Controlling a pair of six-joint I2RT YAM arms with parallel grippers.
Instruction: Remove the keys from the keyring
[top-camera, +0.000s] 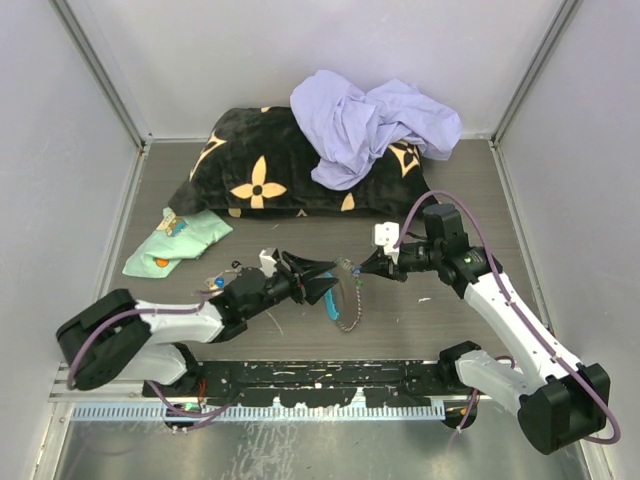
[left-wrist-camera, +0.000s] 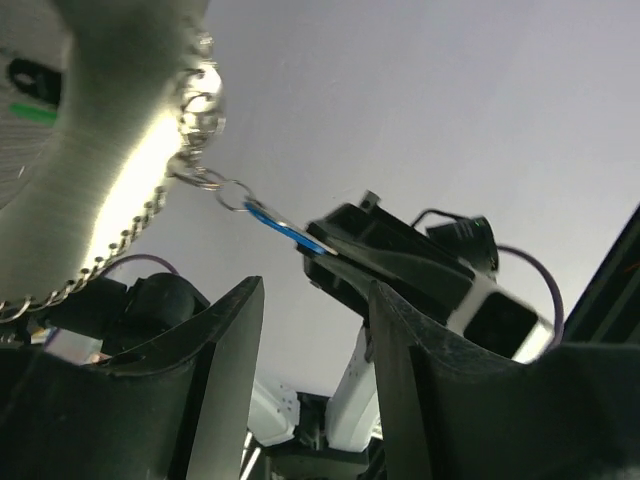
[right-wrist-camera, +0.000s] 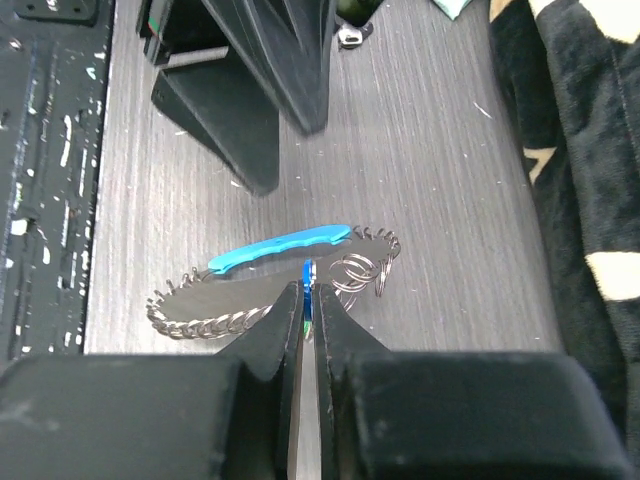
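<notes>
My right gripper is shut on a blue key (right-wrist-camera: 308, 272), whose tip shows between the fingers. In the left wrist view the blue key (left-wrist-camera: 285, 228) meets thin metal rings (left-wrist-camera: 228, 190) that run to a grey keyring piece (left-wrist-camera: 110, 150) edged with chain. The right wrist view has the silver rings (right-wrist-camera: 355, 270) beside that grey piece, which carries a light blue strip (right-wrist-camera: 280, 246). My left gripper (top-camera: 330, 281) stands open to the left of the key, apart from it. Nothing lies between its fingers.
At the far left lies a mint cloth (top-camera: 195, 235) with small colourful items near it. A dark patterned cushion (top-camera: 300, 190) and a lilac cloth (top-camera: 360, 120) fill the back. Bare grey table (top-camera: 420, 320) shows at the front right.
</notes>
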